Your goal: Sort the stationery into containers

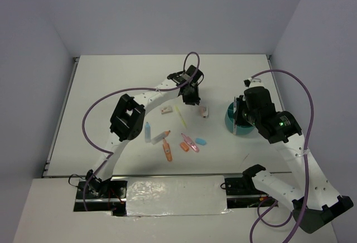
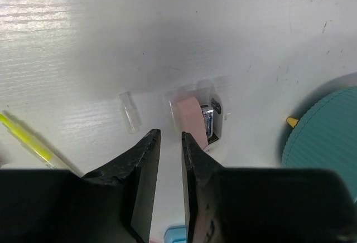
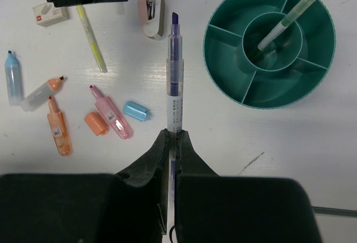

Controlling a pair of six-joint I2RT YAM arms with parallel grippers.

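A purple-tipped, uncapped pen stands lengthwise in my right gripper, which is shut on its barrel, left of the round teal holder. That holder has several compartments, and a green-and-white pen leans in its middle cup. My left gripper is part open with nothing between its fingers, above the table. Ahead of it lie a small clear cap and a pink-and-white stapler. A slim yellow pen rests nearby.
Blue, clear, orange and pink markers lie in the near-middle area with an orange cap and a blue cap. A small box sits farther back, behind the markers. The table's far left is bare.
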